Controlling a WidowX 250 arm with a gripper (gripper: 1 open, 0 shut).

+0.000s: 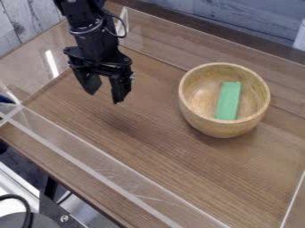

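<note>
My gripper [100, 82] hangs at the upper left over the bare wooden surface, a dark arm with its two fingers pointing down and apart, nothing visible between them. To the right stands a round tan bowl [194, 98] with a green rectangular block [227, 101] lying inside it, toward its right side. The gripper is well apart from the bowl.
The wooden floor [155, 169] is clear in front and between gripper and bowl. A pale edge runs along the top left corner, and a small blue item shows at the left edge.
</note>
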